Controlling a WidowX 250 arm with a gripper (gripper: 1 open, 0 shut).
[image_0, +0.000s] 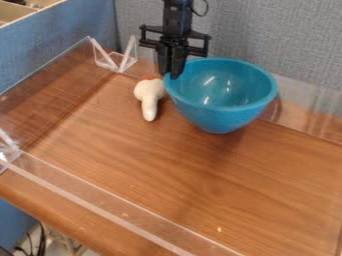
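My black gripper (173, 68) is at the back of the table, its fingers at the left rim of a large blue bowl (222, 100); whether they are closed on the rim is too small to tell. A pale, elongated toy with a reddish top (150, 99) lies on the wooden table just left of the bowl, partly below the gripper.
The wooden table (187, 195) is clear across the front and left. A blue padded wall (40, 62) runs along the left, grey panels (274, 40) behind. White brackets and clear strips line the table's edges.
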